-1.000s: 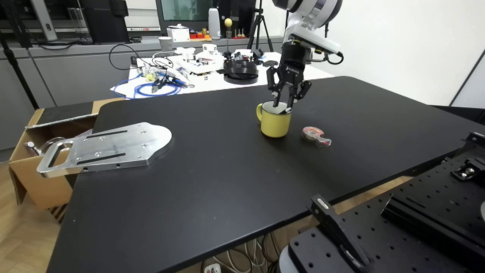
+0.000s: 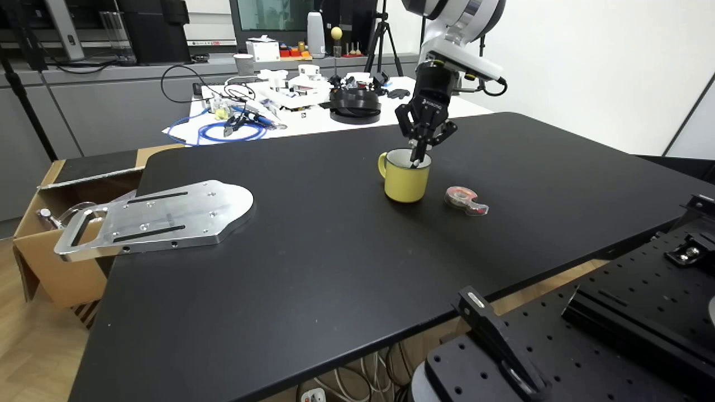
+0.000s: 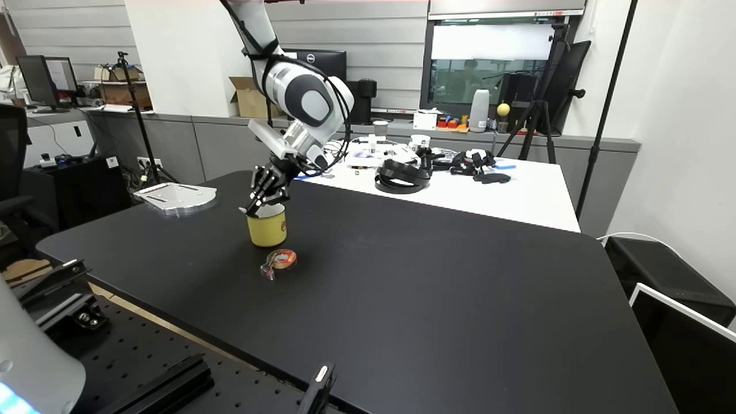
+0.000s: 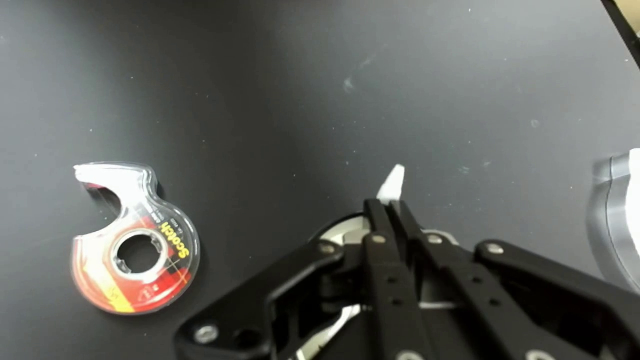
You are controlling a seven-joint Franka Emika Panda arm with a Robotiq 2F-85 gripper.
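A yellow mug (image 2: 405,184) with a white inside stands upright on the black table, its handle to the left in exterior view 1. My gripper (image 2: 419,160) points down at the mug's opening, its fingers together. In the wrist view the shut gripper hides most of the mug, leaving part of its pale rim (image 4: 348,228) in sight. A narrow white tip (image 4: 391,182) shows just beyond the fingertips; what it belongs to is hidden. Whether anything thin is between the fingers cannot be made out.
A clear Scotch tape dispenser (image 4: 141,240) with a red label lies near the mug. A silver metal plate (image 2: 167,214) rests at the table's left edge, over a cardboard box (image 2: 74,281). Beyond the table's far side is a cluttered white table (image 3: 545,196). Much of the black table is bare.
The fingers, apart at the mug's opening a second ago, have come together. The mug, tape dispenser and metal plate stay where they were.
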